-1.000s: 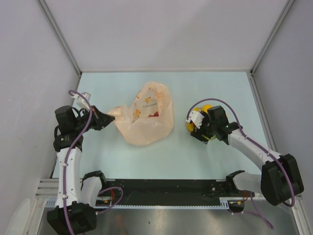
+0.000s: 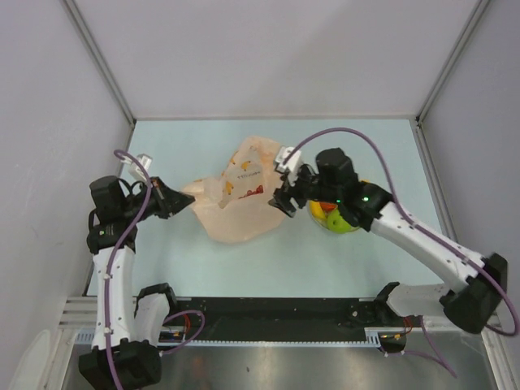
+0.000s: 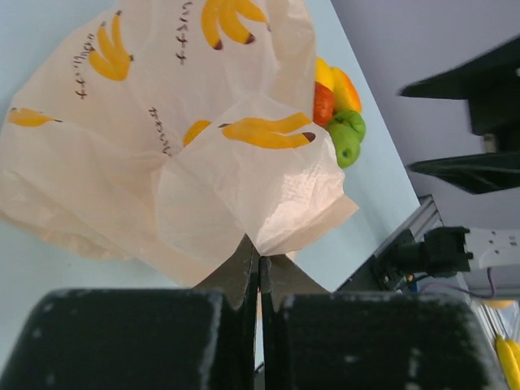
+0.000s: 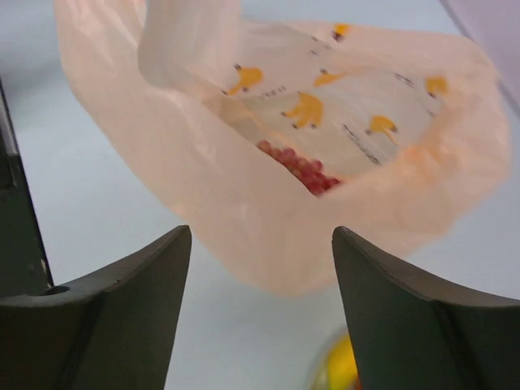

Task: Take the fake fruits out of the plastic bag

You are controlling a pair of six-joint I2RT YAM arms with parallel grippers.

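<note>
The plastic bag (image 2: 236, 215), pale and printed with yellow fruit, lies spread on the table with its mouth facing the right arm. Inside it rests a bunch of red grapes (image 4: 301, 169), plain in the right wrist view. My left gripper is shut on the bag's gathered left corner. My right gripper hangs near the bag's right edge, its fingers apart and nothing between them. Fake fruits, including a green one (image 3: 345, 145), a red one (image 3: 322, 105) and yellow ones, are grouped right of the bag, partly hidden by the right arm in the top view.
Bare pale table (image 2: 268, 272) stretches in front of the bag and at the back left. Walls close in the far side and both sides. The right forearm (image 2: 349, 187) crosses above the fruit pile.
My right gripper has swung left and up from the fruit pile to the bag's right edge. The left arm and the bag look nearly unchanged.
</note>
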